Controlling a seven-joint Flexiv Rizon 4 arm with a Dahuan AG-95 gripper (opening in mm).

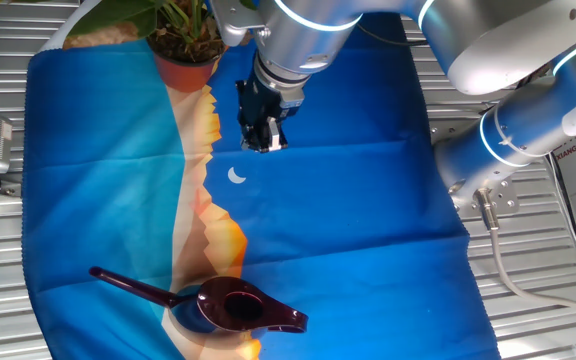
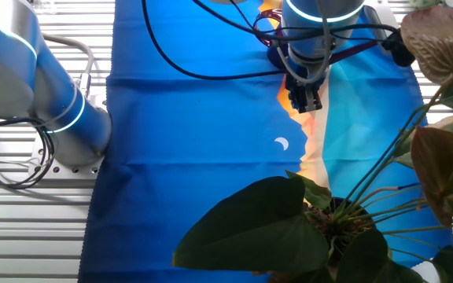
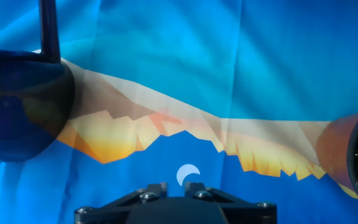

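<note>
My gripper (image 1: 265, 146) hangs over the blue mat near the white moon print, between the plant and the can. In the wrist view a narrow gap separates the fingertips of the gripper, and nothing is held there. A dark maroon watering can (image 1: 218, 297) rests on the mat's lower part, its long spout pointing left. Its glossy body (image 3: 27, 112) is cut off at the left of the wrist view. The potted plant (image 1: 185, 74) stands at the mat's top edge; part of its pot (image 3: 337, 149) shows at the wrist view's right. In exterior view 2 the arm partly hides the can.
Broad plant leaves (image 2: 246, 228) spread over the near side in exterior view 2. Black cables (image 2: 211, 76) loop around the arm. The right half of the mat (image 1: 368, 210) is clear, with slatted metal table around it.
</note>
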